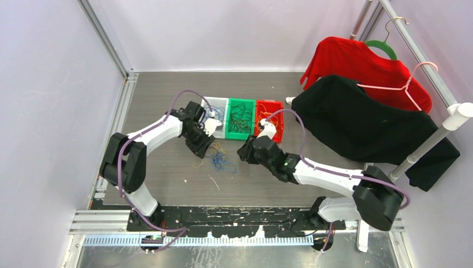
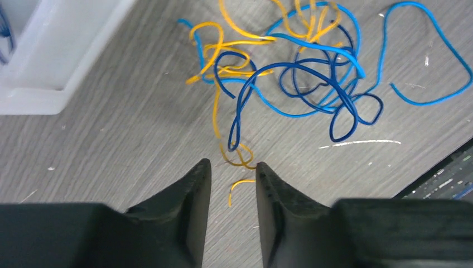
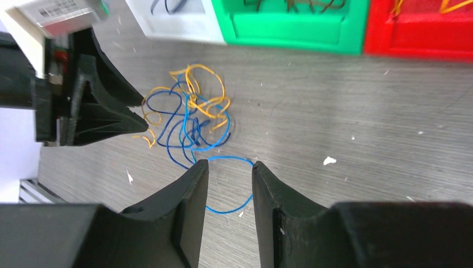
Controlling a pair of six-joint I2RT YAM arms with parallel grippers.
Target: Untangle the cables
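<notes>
A tangle of yellow cable (image 2: 223, 42), dark blue cable (image 2: 312, 67) and light blue cable (image 2: 385, 44) lies on the table in front of the bins. My left gripper (image 1: 205, 154) is at the tangle's left side. Its fingers (image 2: 198, 195) stand partly apart, with a thin yellow end on the table visible between them and nothing held. Right of the tangle is my right gripper (image 1: 241, 157). A gap shows between its fingers; the light blue loop seen there appears to lie on the table beyond.
A white bin (image 2: 42, 100) holding blue cable, a green bin (image 1: 241, 135) with dark green cable and a red bin (image 1: 278, 128) with yellow cable stand in a row behind. A black garment (image 1: 362, 128) hangs at the right. The front table area (image 1: 245, 190) is clear.
</notes>
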